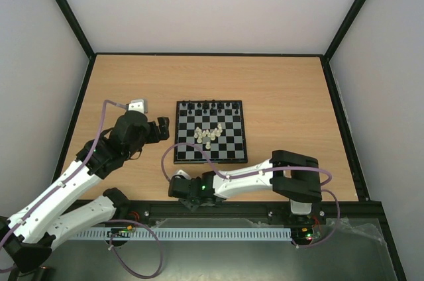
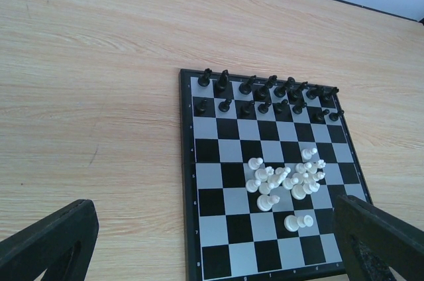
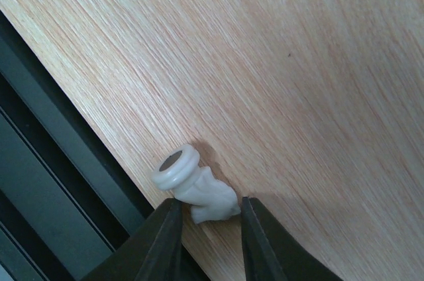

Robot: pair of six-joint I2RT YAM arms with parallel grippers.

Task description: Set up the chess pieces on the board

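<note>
A white knight-like piece [image 3: 202,191] lies on its side on the wood beside the dark table-edge frame. My right gripper has its fingertips on either side of the piece's head, partly open; a firm hold does not show. The chessboard [image 2: 189,162] carries black pieces [image 2: 246,85] upright in two rows along its far side. A loose cluster of white pieces [image 2: 265,173] stands on the middle and near squares, with one piece [image 2: 299,222] apart from it. To the board's left, my left gripper [image 1: 161,128] is wide open and empty.
The dark frame [image 3: 73,122] runs close alongside the lying piece. In the top view the right arm [image 1: 252,178] stretches across the near edge below the board. Bare table [image 1: 285,109] lies to the right of the board and behind it.
</note>
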